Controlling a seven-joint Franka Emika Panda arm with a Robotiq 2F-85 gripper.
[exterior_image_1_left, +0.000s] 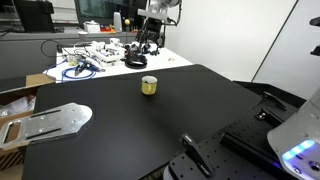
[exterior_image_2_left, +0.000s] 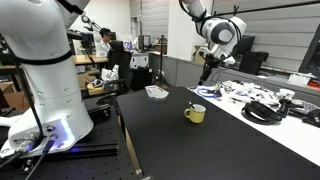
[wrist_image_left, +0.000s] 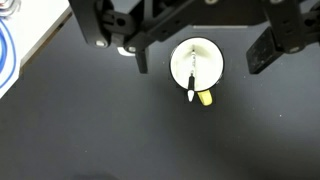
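A yellow mug with a white inside (exterior_image_1_left: 149, 86) stands upright on the dark table, apart from everything else. In exterior view 2 a thin dark-and-light item (exterior_image_2_left: 190, 106) leans at the rim of the mug (exterior_image_2_left: 196, 115). From above, the wrist view shows this pen-like item (wrist_image_left: 192, 85) lying across the mug's opening (wrist_image_left: 183, 67), with the yellow handle (wrist_image_left: 205, 98) toward the lower right. My gripper is open, its fingers (wrist_image_left: 265, 52) to either side of the mug in that view. In exterior view 2 the gripper (exterior_image_2_left: 207, 75) hangs beyond the mug, well above the table.
A silver plate-like part (exterior_image_1_left: 55, 122) lies at the left of the table. Blue cables (exterior_image_1_left: 78, 72) and other clutter fill the white surface behind. A white arm body (exterior_image_1_left: 295, 140) and black hardware (exterior_image_1_left: 255, 145) occupy the right side. Around the mug the dark table is clear.
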